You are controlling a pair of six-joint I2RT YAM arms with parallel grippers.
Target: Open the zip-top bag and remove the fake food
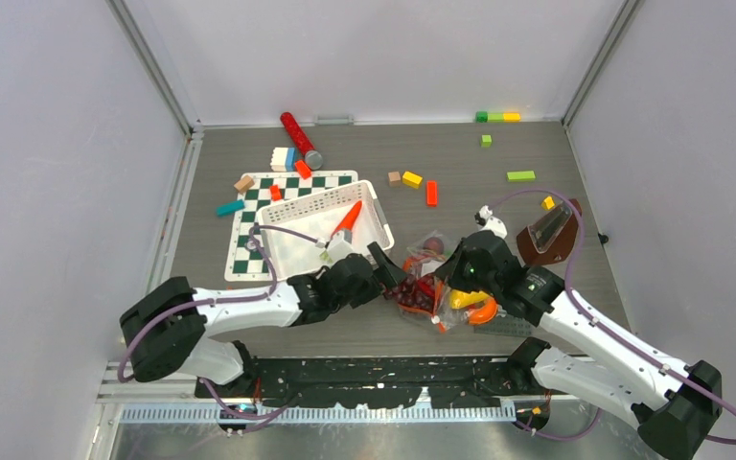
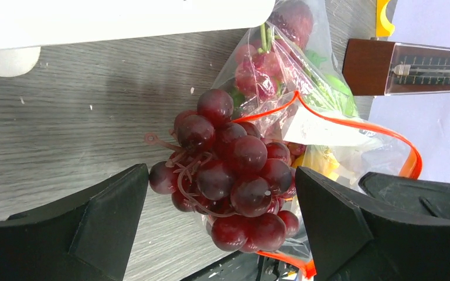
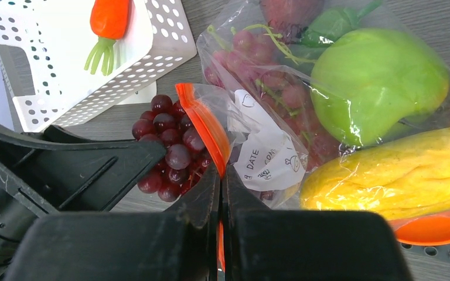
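In the left wrist view dark red grapes (image 2: pixel 234 170) hang out of the mouth of the clear zip bag (image 2: pixel 304 76), which has an orange zip edge (image 2: pixel 351 122). My left gripper is open, its fingers on either side of the bunch. My right gripper is shut on the orange-edged rim of the bag, seen in the right wrist view. Still inside the bag lie a green pepper (image 3: pixel 381 85), a yellow food piece (image 3: pixel 387 172) and more grapes (image 3: pixel 258 52) with green stems.
A white basket (image 1: pixel 372 206) holding a carrot (image 1: pixel 350 218) stands left of the bag on a checkered board (image 1: pixel 240 240). Loose blocks, such as an orange one (image 1: pixel 431 193), lie behind. A brown wooden metronome (image 1: pixel 548 240) stands at right. The table's back middle is mostly clear.
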